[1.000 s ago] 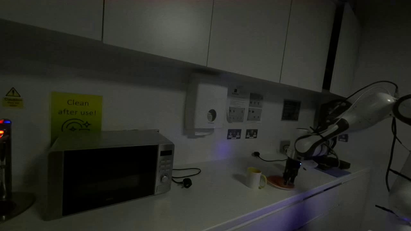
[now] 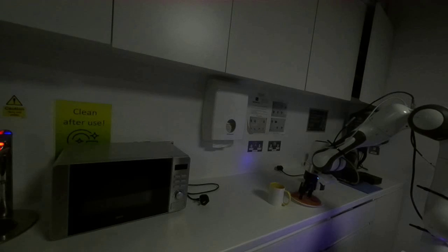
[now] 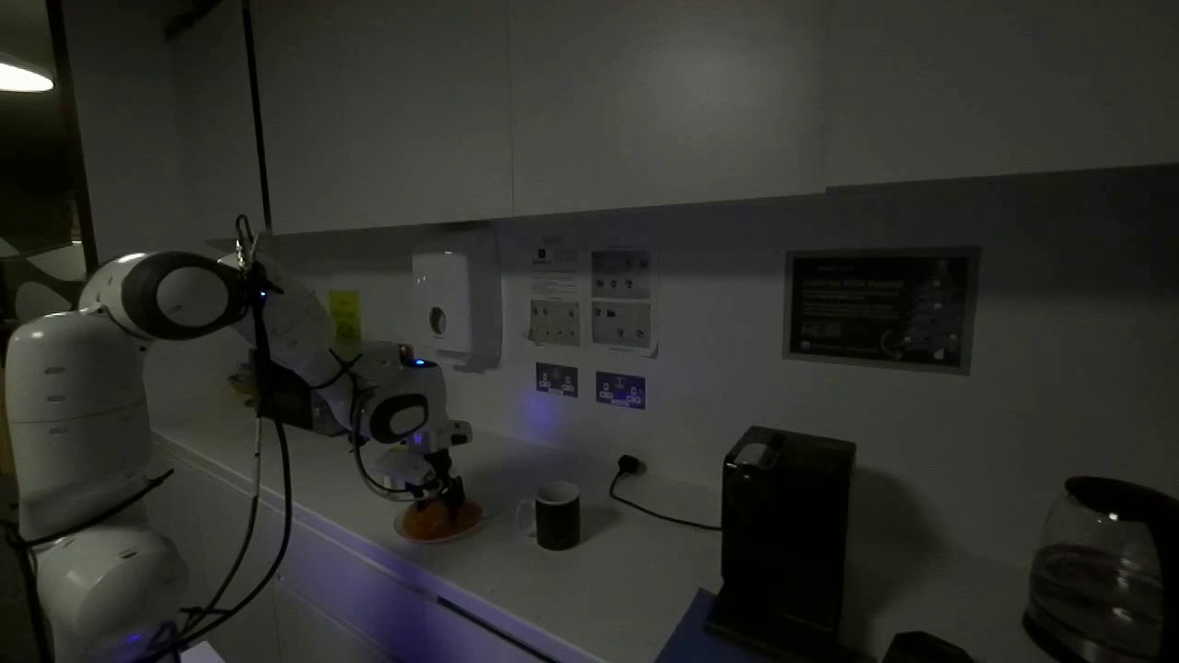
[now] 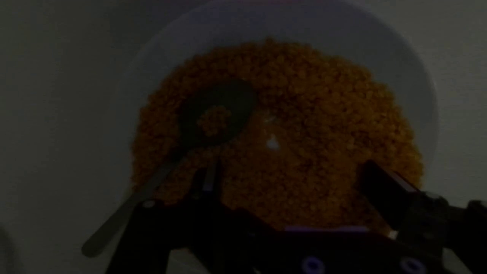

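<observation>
In the wrist view, a pale plate (image 4: 413, 86) holds a broad heap of orange lentil-like grains (image 4: 315, 109). A dark spoon (image 4: 244, 102) lies on the heap with a few grains in its bowl; its handle runs over the lower-left rim. My gripper is open above the grains, its fingers wide apart and nothing held between them. The spoon handle passes outside the left finger. From the side, the gripper (image 2: 308, 195) points down over the plate, low to the grains; whether the fingertips touch them I cannot tell.
A white mug (image 2: 275, 195) with a yellow inside stands close beside the plate. The microwave (image 2: 121, 189) is farther left. A black machine (image 3: 787, 530) and a glass kettle (image 3: 1105, 575) stand on the other side. Between microwave and mug the counter (image 2: 226, 210) is mostly clear.
Compared with a second ago, my arm has moved left in exterior view 1. The gripper went from the plate's right part to over its middle and has turned, showing its fingers spread. Mug and plate stayed put.
</observation>
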